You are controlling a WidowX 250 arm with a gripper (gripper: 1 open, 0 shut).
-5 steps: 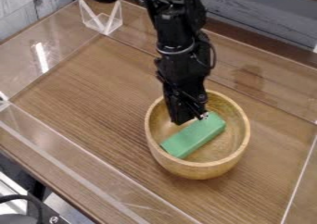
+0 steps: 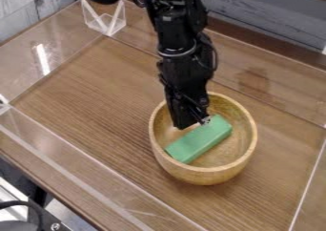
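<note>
My black gripper (image 2: 189, 113) reaches down from the top of the view to the back-left part of a round beige bowl (image 2: 238, 163), its fingertips at or just inside the rim. The gripper looks shut, with nothing visible between its fingers. In the bowl lies a flat green rectangular block (image 2: 196, 142), set diagonally, to the right of and below the fingertips.
The wooden table (image 2: 76, 101) is mostly clear to the left of the bowl. A clear plastic holder (image 2: 106, 15) stands at the back left. A clear plastic panel runs along the back right. Black cables lie at the bottom left corner.
The arm has shifted very slightly over the bowl; the bowl and green block look the same.
</note>
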